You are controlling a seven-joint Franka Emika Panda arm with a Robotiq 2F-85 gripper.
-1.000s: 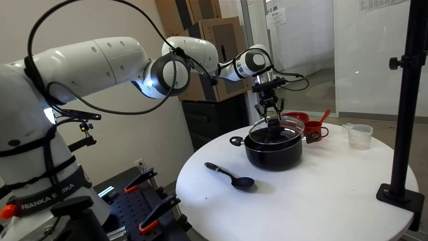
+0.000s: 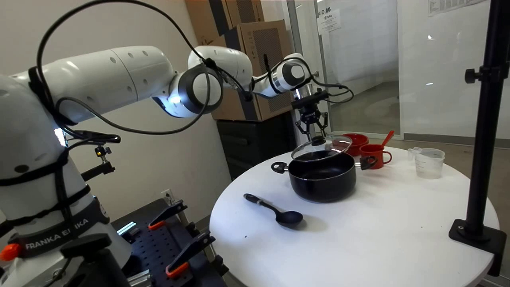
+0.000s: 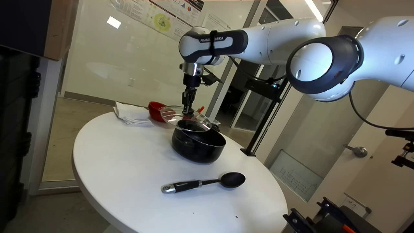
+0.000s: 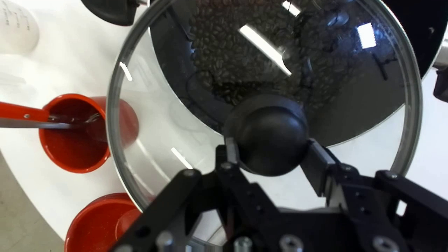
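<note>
A clear glass lid (image 2: pixel 337 146) with a black knob (image 4: pixel 268 134) hangs tilted above the black pot (image 2: pixel 322 184). My gripper is shut on the knob, one finger on either side of it. In the wrist view the lid covers only part of the pot's mouth and reaches past its rim toward the red cups. Through the glass, dark beans (image 4: pixel 239 54) show in the bottom of the pot. From the second exterior view, the lid (image 3: pixel 170 114) sits off to the back left of the pot (image 3: pixel 198 149), its lower edge close to the rim; contact there cannot be made out.
Behind the pot stand a red mug (image 2: pixel 376 155) with a red-handled utensil and a red bowl (image 2: pixel 356 141). A measuring cup (image 2: pixel 428 165) is farther right. White cloths (image 3: pixel 132 114) lie at the back; a black spoon (image 2: pixel 288 217) lies in front. The front right table is clear.
With the lid in its grip, my gripper has shifted left and slightly up in the first exterior view. The pot has also slid slightly left. The lid now uncovers more of the pot's front.
</note>
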